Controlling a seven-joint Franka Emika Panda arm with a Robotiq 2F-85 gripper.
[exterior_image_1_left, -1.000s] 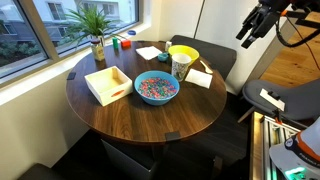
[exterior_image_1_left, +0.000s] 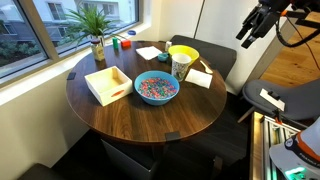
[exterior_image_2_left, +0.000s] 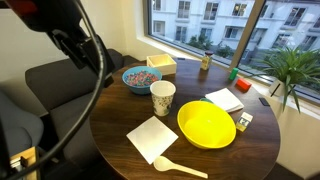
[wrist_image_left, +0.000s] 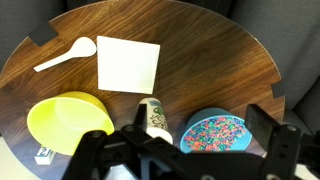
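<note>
My gripper is open above the round wooden table (exterior_image_1_left: 130, 123), its fingers wide apart in the wrist view with nothing held. Below it stand a patterned white cup (wrist_image_left: 155, 118) and a blue bowl (wrist_image_left: 218, 130) of small coloured pieces, partly covered by the gripper. A yellow bowl (wrist_image_left: 68, 115) is at lower left, looking empty. A white paper square (wrist_image_left: 127, 65) lies flat beside a pale spoon (wrist_image_left: 67, 52). In exterior view 1 the gripper (exterior_image_1_left: 245, 40) hangs at upper right, apart from everything.
An open cream box (exterior_image_1_left: 108, 86) sits beyond the blue bowl. Along the window side are a potted plant (exterior_image_1_left: 92, 22), a red item (exterior_image_2_left: 233, 73), a green block (exterior_image_2_left: 243, 84) and a small yellow-white box (exterior_image_2_left: 243, 121). The table's front part is clear.
</note>
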